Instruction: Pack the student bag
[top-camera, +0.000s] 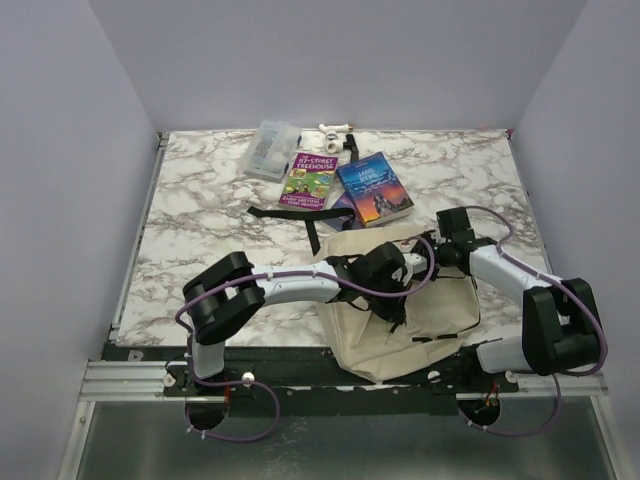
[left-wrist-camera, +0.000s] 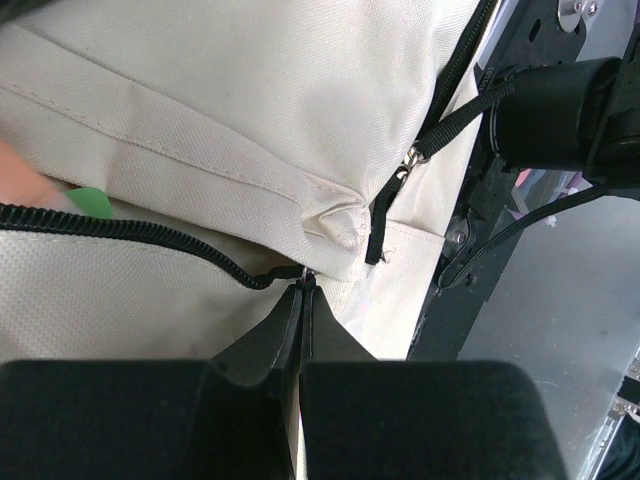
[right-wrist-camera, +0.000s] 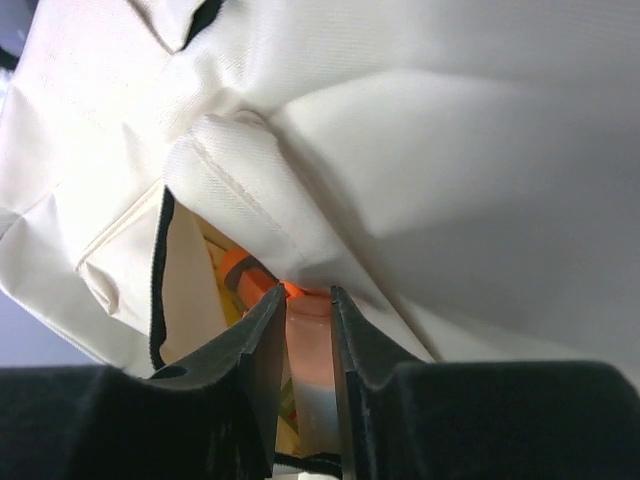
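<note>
A cream student bag (top-camera: 375, 350) lies flat at the table's front, its opening partly spread. My left gripper is shut with its fingertips meeting at the end of a black zipper (left-wrist-camera: 150, 232) along the bag's edge. The right gripper reaches into an opening of the bag. Its two fingers are apart, with an orange-topped, whitish item (right-wrist-camera: 312, 350) filling the gap between them; its lower part is hidden. Yellow and orange contents (right-wrist-camera: 240, 275) show beside it. In the top view, the arms cover both sets of fingertips.
Behind the bag lie a green-and-pink book (top-camera: 308, 182), a blue-and-orange book (top-camera: 375, 190) and a clear plastic case (top-camera: 270, 150). Black straps (top-camera: 300, 213) stretch across the table there. The table's left side and back right are clear.
</note>
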